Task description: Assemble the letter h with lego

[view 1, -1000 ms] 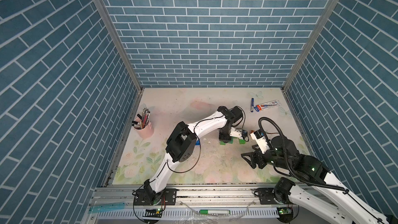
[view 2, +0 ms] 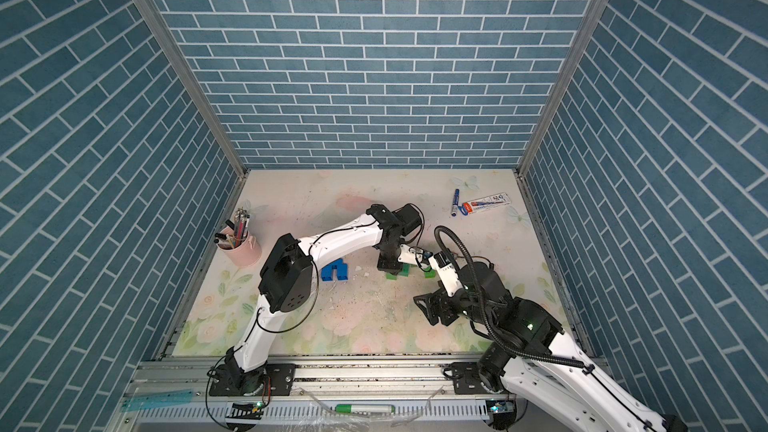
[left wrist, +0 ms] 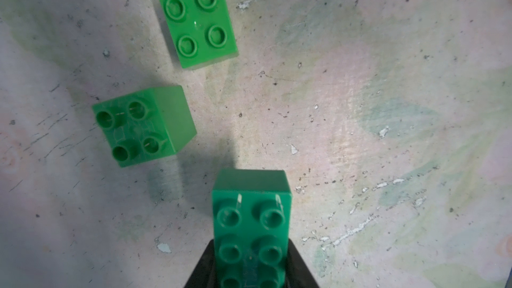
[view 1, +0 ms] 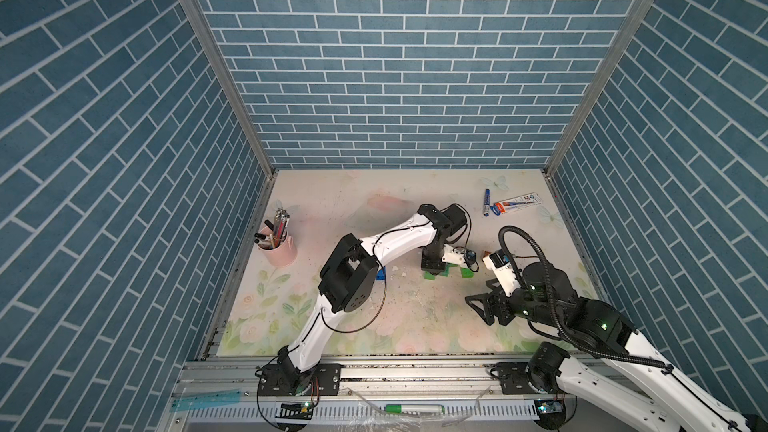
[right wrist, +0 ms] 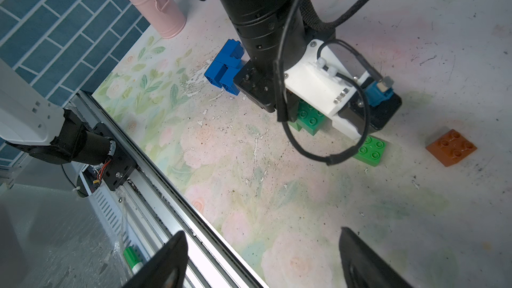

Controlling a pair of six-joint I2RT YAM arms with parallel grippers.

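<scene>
My left gripper is shut on a long dark-green brick [left wrist: 250, 202], low over the table. In the left wrist view, a taller green brick [left wrist: 144, 125] and a square green brick [left wrist: 200, 24] lie apart from it. A blue brick group [right wrist: 226, 66] lies left of the left gripper in the right wrist view, and an orange brick [right wrist: 450, 146] lies to its right. My right gripper stands open at the front right, above bare table, nothing between its fingers.
A pink pen cup [view 1: 279, 252] stands at the left. A marker [view 1: 486, 201] and a packaged item [view 1: 516, 203] lie at the back right. The table's back and front middle [view 2: 360, 320] are clear. Tiled walls bound the sides and back.
</scene>
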